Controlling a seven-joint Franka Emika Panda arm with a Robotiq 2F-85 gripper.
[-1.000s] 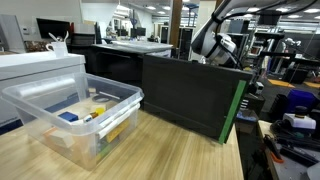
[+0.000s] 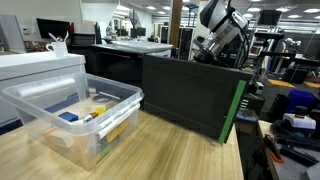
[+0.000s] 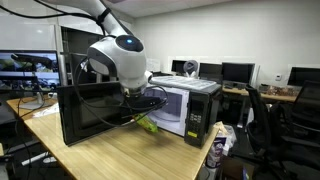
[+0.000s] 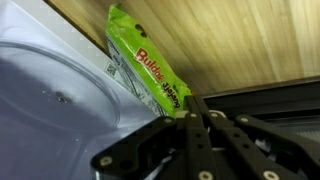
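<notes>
A green packet (image 4: 145,58) with printed lettering stretches away from the fingertips in the wrist view. My gripper is shut on one end of it. The other exterior view has the packet (image 3: 147,123) tilted below the arm, in front of the open microwave (image 3: 172,104). From exterior view 1, the microwave's dark door (image 2: 190,95) hides the packet and the fingers.
A clear bin (image 2: 75,118) of small items stands left on the wooden table. A round clear plate (image 4: 55,105) lies in the pale interior beside the packet. Bare tabletop (image 2: 165,150) lies before the door.
The arm has risen behind the dark door, with more of it showing above the top edge. The bin and door have stayed put.
</notes>
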